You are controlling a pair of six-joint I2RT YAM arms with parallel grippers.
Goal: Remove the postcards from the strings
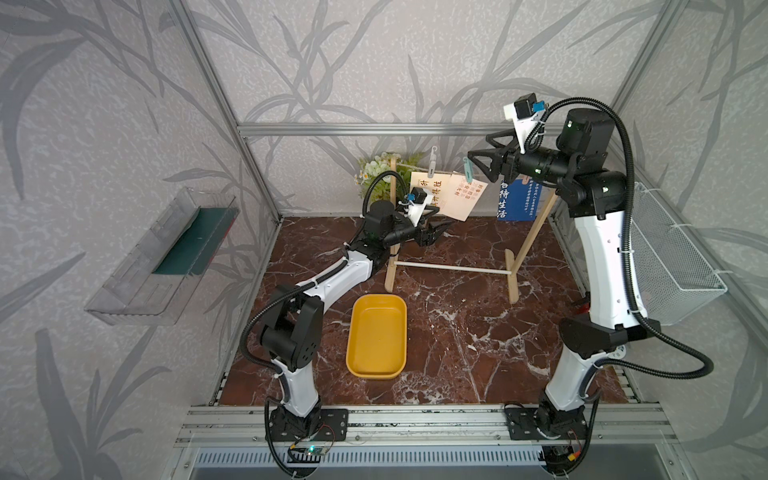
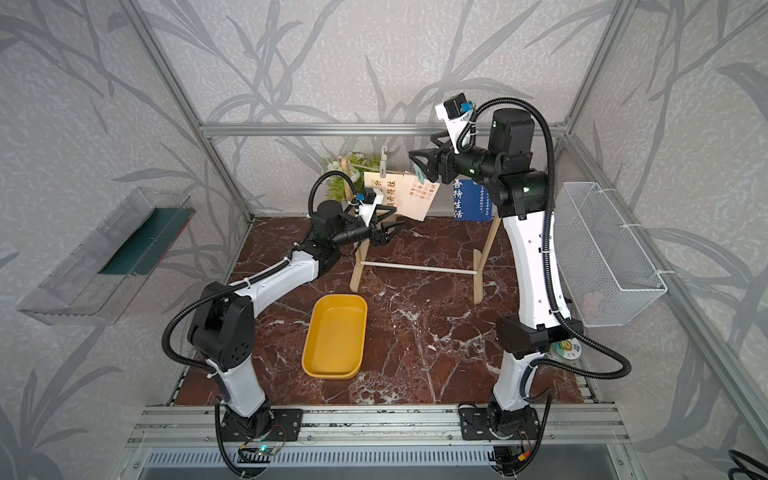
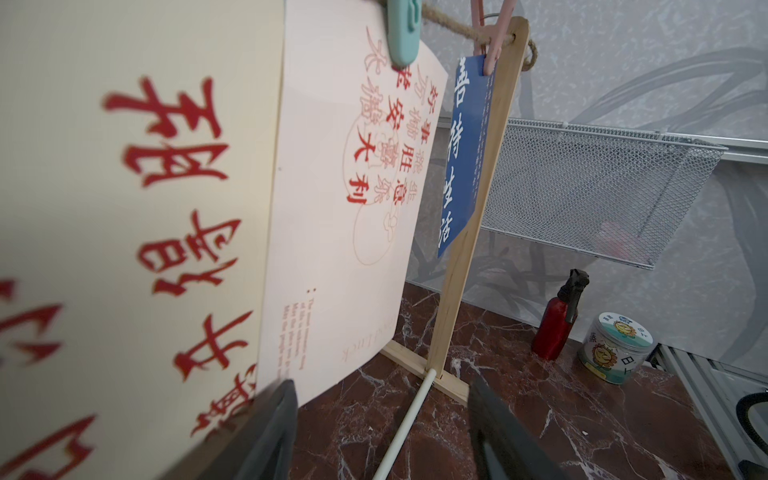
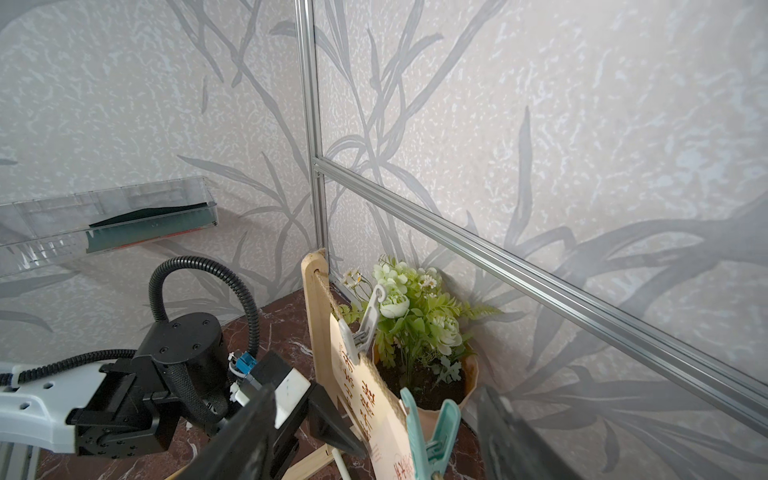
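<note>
Three postcards hang from a string on a wooden frame: a cream one at left, held by a grey clip, a pale one in the middle with a teal clip, and a blue one under a pink clip at right. The pale card slants in the top left view. My left gripper, part open, is in front of and low by the cream and pale cards, with nothing visible between its fingers. Part open too, my right gripper stands over the string with the teal clip between its fingers, apparently ungripped.
A yellow tray sits on the table's left half. Behind the frame stands a flower pot. A wire basket hangs on the right wall, a clear shelf on the left. The table's front middle is free.
</note>
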